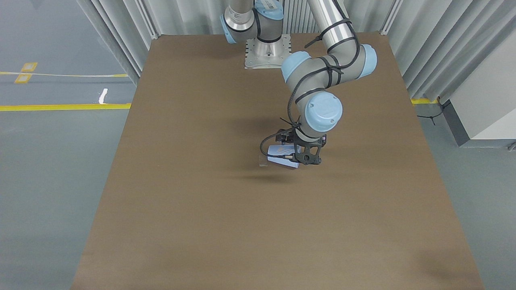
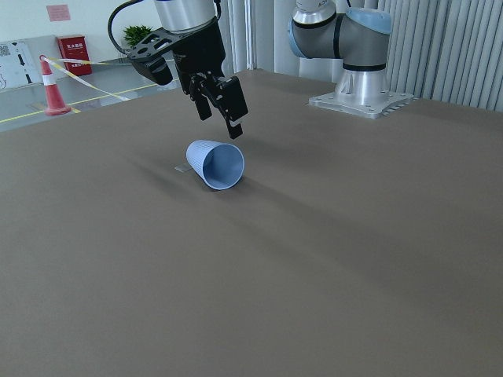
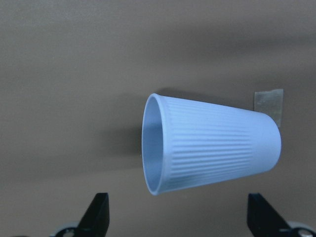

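A light blue ribbed cup (image 3: pixel 212 143) lies on its side on the brown table (image 1: pixel 271 227); it also shows in the left view (image 2: pixel 204 161) and, partly behind the gripper, in the front view (image 1: pixel 280 158). My gripper (image 2: pixel 219 118) hangs tilted just above the cup, fingers open and empty. In the wrist view its two fingertips flank the bottom of the picture, below the cup, not touching it. A small clear tape patch (image 3: pixel 268 101) lies beside the cup's narrow end.
The arm's white base plate (image 1: pixel 254 60) is bolted at the back of the table. The rest of the tabletop is bare, with wide free room in front and to both sides.
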